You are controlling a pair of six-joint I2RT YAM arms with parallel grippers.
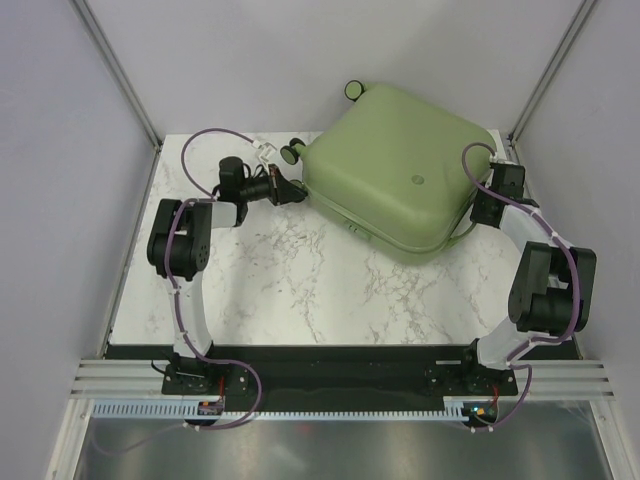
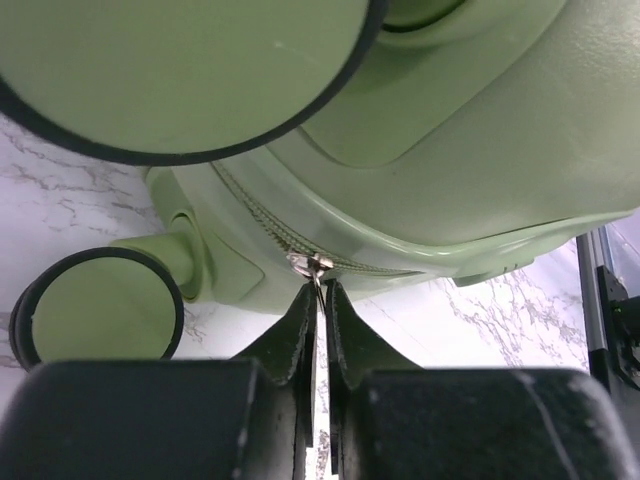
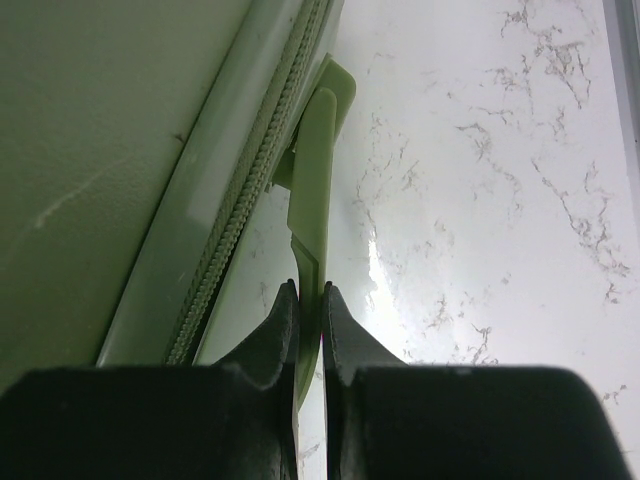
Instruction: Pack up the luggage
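Observation:
A closed green suitcase (image 1: pixel 390 160) lies at the back right of the marble table. My left gripper (image 1: pixel 295 192) is at its left corner by a wheel (image 2: pixel 100 310); in the left wrist view its fingers are shut at a metal zipper pull (image 2: pixel 308 263), the thin tab reaching down to the tips. My right gripper (image 1: pixel 478 215) is at the suitcase's right side. In the right wrist view a flat green strap (image 3: pixel 312 180), the side handle, runs down between its fingertips, which stand close around it; whether they grip it I cannot tell.
The marble table (image 1: pixel 260 290) is clear at the front and left. Pale walls stand at the back and sides, with the suitcase close to the back and right edges.

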